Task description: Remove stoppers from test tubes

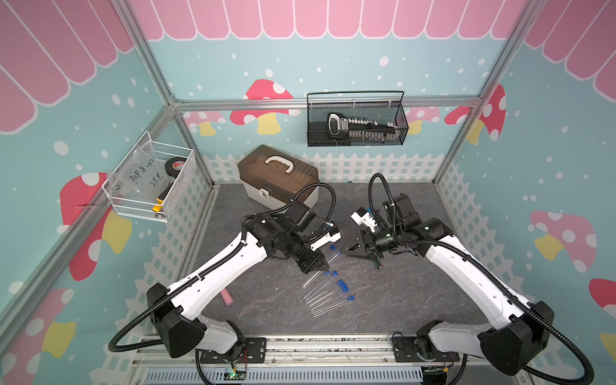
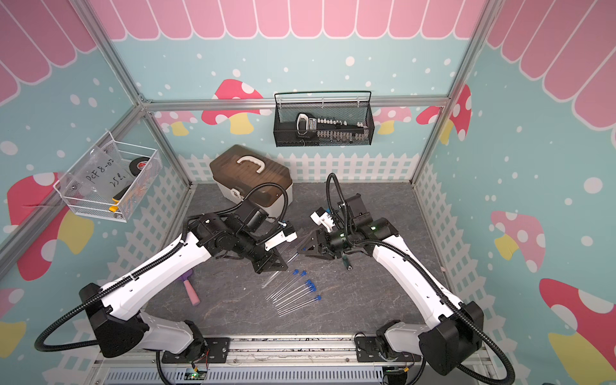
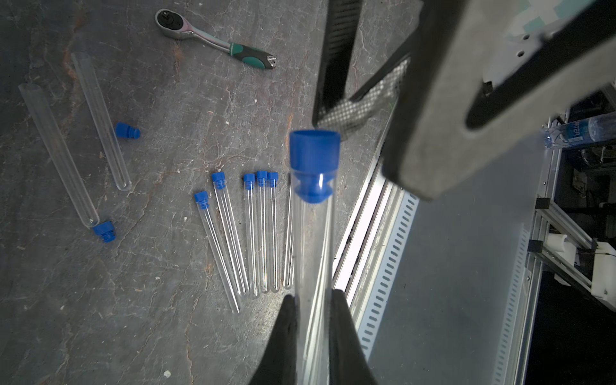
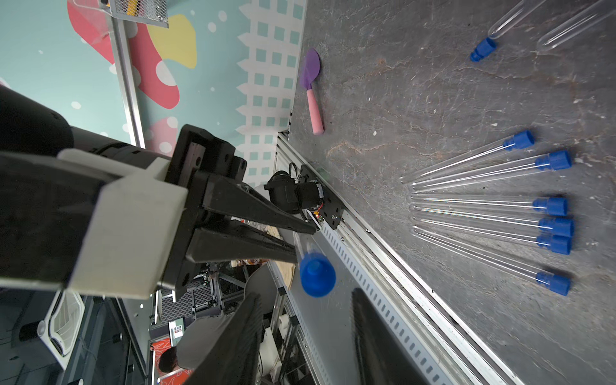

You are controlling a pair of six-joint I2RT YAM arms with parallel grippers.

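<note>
My left gripper is shut on a clear test tube (image 3: 313, 243), which carries a blue stopper (image 3: 314, 154). In the right wrist view this stopper (image 4: 317, 274) faces the camera, beyond the fingertips. The right gripper stands partly open, its fingers (image 4: 240, 327) spread apart with nothing gripped. Seen from the left wrist, those right fingers (image 3: 417, 128) are beside and above the stopper. Several stoppered tubes (image 3: 261, 231) lie in a row on the table. Two tubes without stoppers (image 3: 61, 154) lie apart, near two loose blue stoppers (image 3: 127, 131).
A green-handled ratchet (image 3: 215, 41) lies past the open tubes. The spoon with a pink handle (image 4: 314, 109) is on the left side of the table. A brown toolbox (image 1: 279, 173) stands at the back left. Open table surface (image 1: 410, 295) shows at front right.
</note>
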